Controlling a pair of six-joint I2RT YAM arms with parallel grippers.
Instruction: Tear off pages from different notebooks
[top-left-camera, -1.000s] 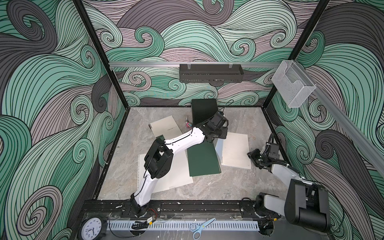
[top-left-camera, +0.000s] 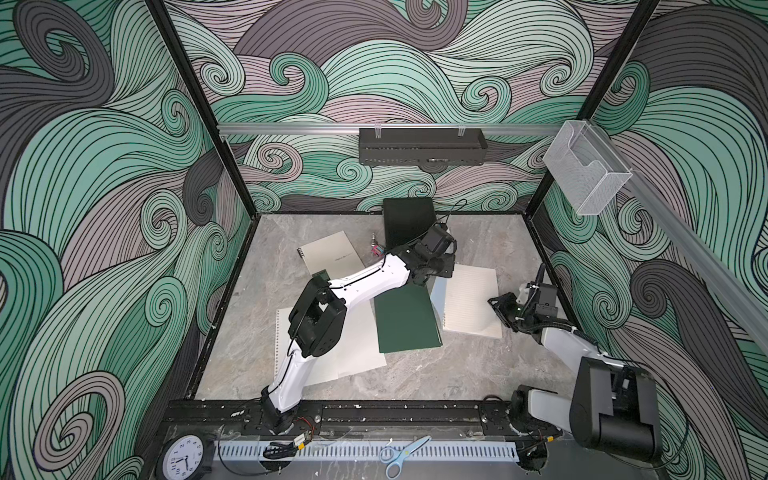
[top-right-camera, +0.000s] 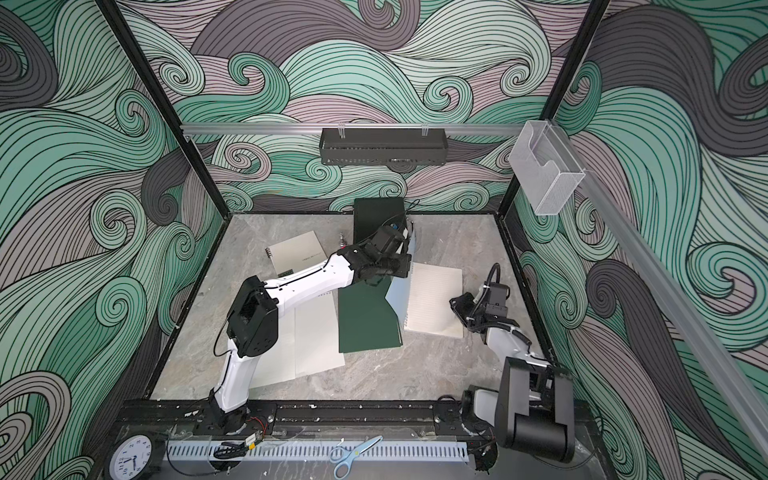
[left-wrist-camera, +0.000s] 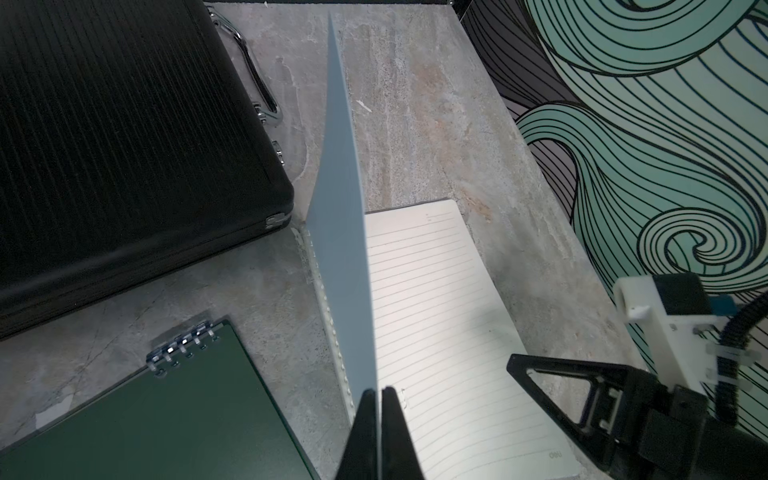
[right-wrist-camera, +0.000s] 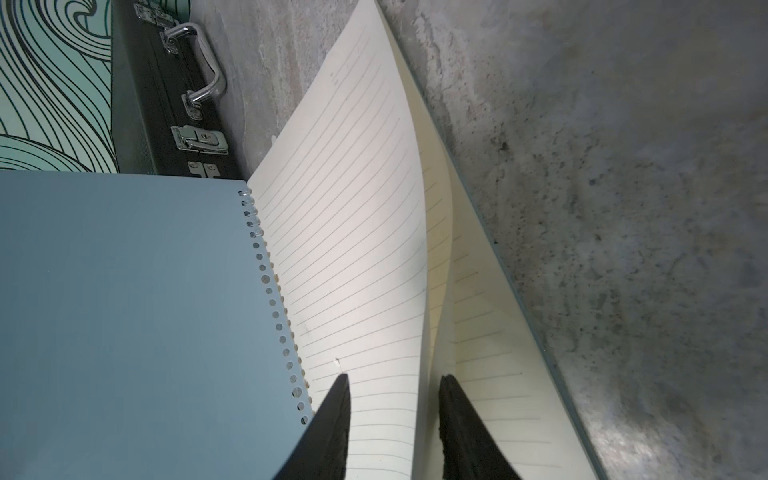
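Observation:
A spiral notebook with lined cream pages (top-left-camera: 472, 300) lies open on the table, right of the middle. Its blue cover (left-wrist-camera: 340, 232) stands raised, and my left gripper is shut on the edge of that cover. At the notebook's right side, my right gripper has its fingers parted around the lifted edge of a lined page (right-wrist-camera: 352, 240). Below that lifted page, further lined sheets (right-wrist-camera: 488, 352) stay flat. The punched holes along the blue cover show in the right wrist view.
Left of the lined notebook lies a dark green notebook (top-left-camera: 406, 320). A black case (left-wrist-camera: 120, 144) stands behind it. More blank paper (top-left-camera: 352, 352) and a beige notebook (top-left-camera: 332, 254) occupy the left side. Bare table (top-left-camera: 472, 368) shows in front.
My right gripper has shifted slightly left, over the notebook's right edge. The left arm and the notebook look the same in the top left view.

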